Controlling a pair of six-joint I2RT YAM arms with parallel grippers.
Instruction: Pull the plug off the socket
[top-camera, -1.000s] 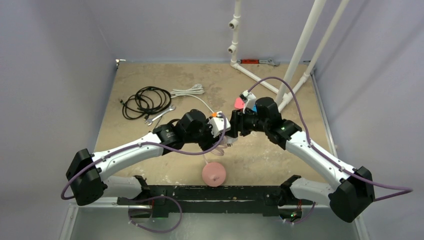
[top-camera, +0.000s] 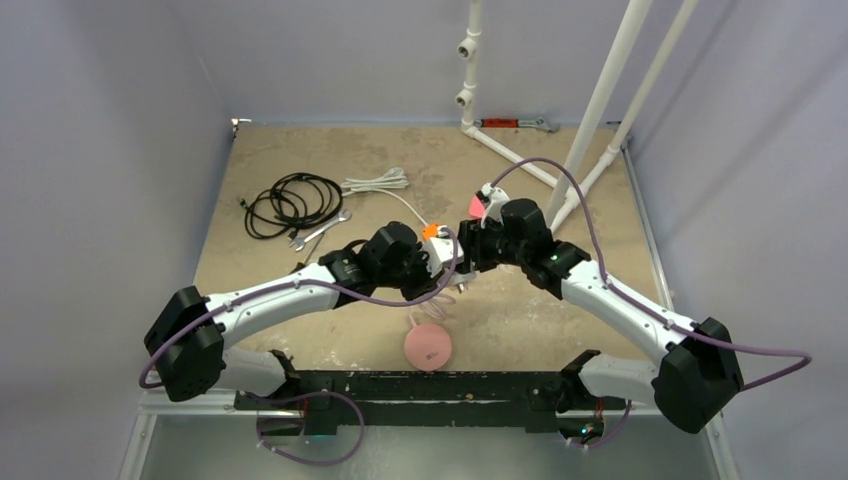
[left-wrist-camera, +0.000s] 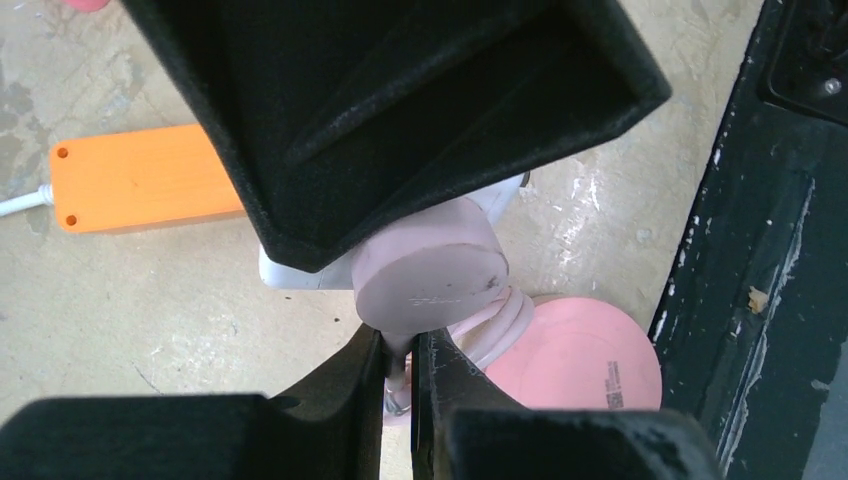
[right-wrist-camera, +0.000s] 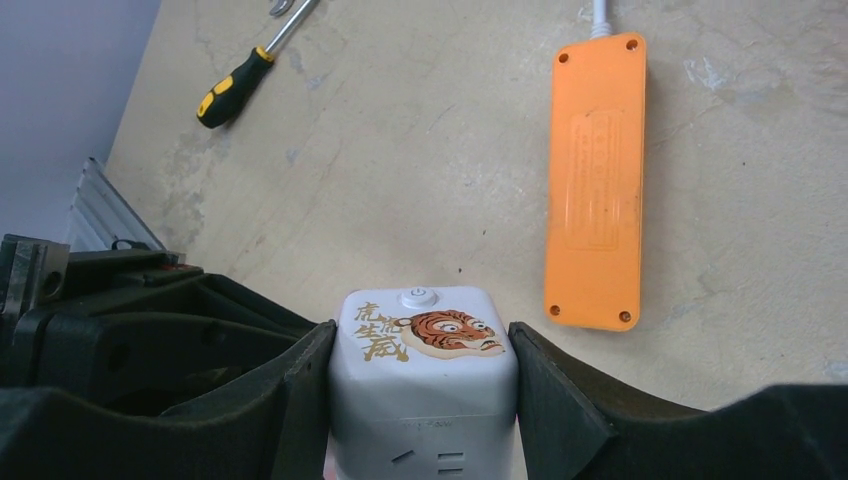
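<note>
In the right wrist view, a white socket block (right-wrist-camera: 425, 345) with a tiger print and a small power button sits between the fingers of my right gripper, which is shut on it. The left wrist view shows a pale pink plug (left-wrist-camera: 432, 275) with its narrow cable end pinched in my left gripper, shut on it. Behind the plug, part of the white block (left-wrist-camera: 310, 278) shows beneath the right gripper's dark finger (left-wrist-camera: 400, 120). Whether the plug's prongs are still inside the block cannot be seen. Both grippers meet near the table's middle in the top view.
An orange power strip (right-wrist-camera: 596, 180) lies close by on the table. A pink round pad (top-camera: 428, 346) rests near the front edge. Black cable (top-camera: 292, 205), wrench (top-camera: 322, 228) and a screwdriver (right-wrist-camera: 235, 88) lie left; white pipes (top-camera: 600, 110) stand at the back right.
Both arms have shifted slightly: the left elbow has moved a little to the right, the right elbow a little to the left. More of the orange strip shows beside the left gripper.
</note>
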